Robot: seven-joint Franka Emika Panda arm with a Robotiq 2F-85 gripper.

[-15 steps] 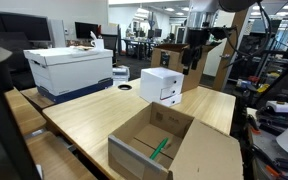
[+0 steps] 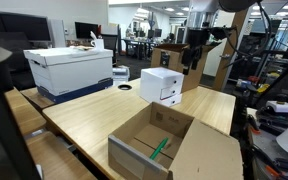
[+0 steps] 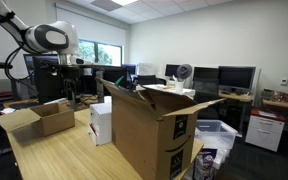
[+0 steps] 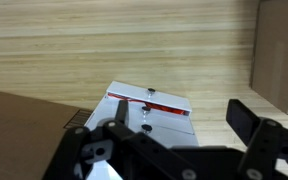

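In the wrist view my gripper stands open, its two dark fingers wide apart. No object shows between them. Beneath it lies a white box (image 4: pixel 164 123) with dark studs and a red strip, partly covered by the fingers. The first exterior view has the gripper (image 2: pixel 189 66) raised above the table, near the white box (image 2: pixel 162 86). An open cardboard box (image 2: pixel 149 140) sits at the table's near end, with a green object (image 2: pixel 160 148) inside it.
A tall cardboard box (image 3: pixel 154 130) with open flaps stands beside the white box. A white storage box (image 2: pixel 69 72) with a blue base is at the back left of the table (image 2: pixel 99 115). Bare wood lies between them.
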